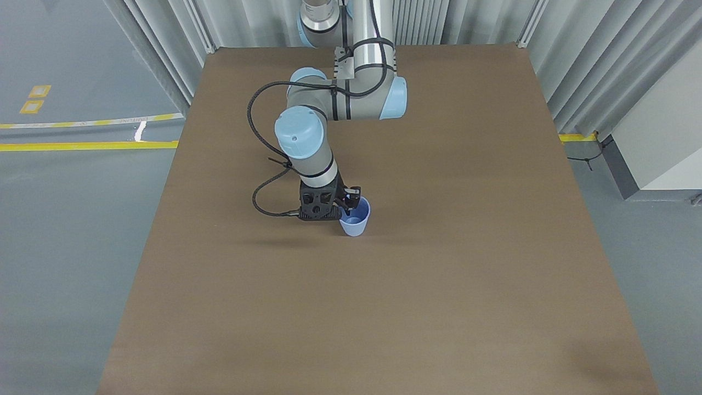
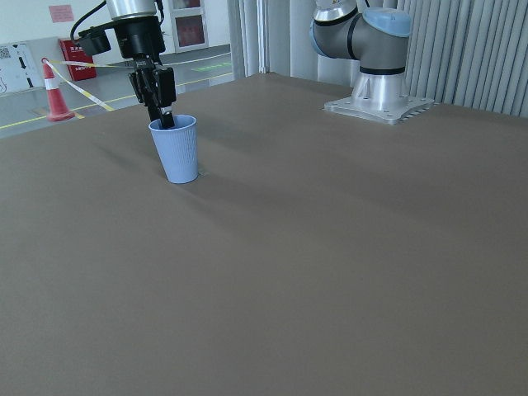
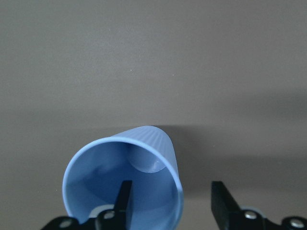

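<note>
A light blue ribbed cup (image 1: 355,224) stands upright on the brown table (image 1: 460,283), beneath my gripper (image 1: 345,205). In the left view the cup (image 2: 176,155) has the gripper's lower end down at its rim, partly inside. In the wrist view the gripper is open: one finger is inside the cup (image 3: 153,143), the other is outside to the right, apart from the wall.
The robot's base (image 2: 379,103) stands at the back of the table. The rest of the tabletop is clear. A traffic cone (image 2: 56,99) stands on the floor beyond the table.
</note>
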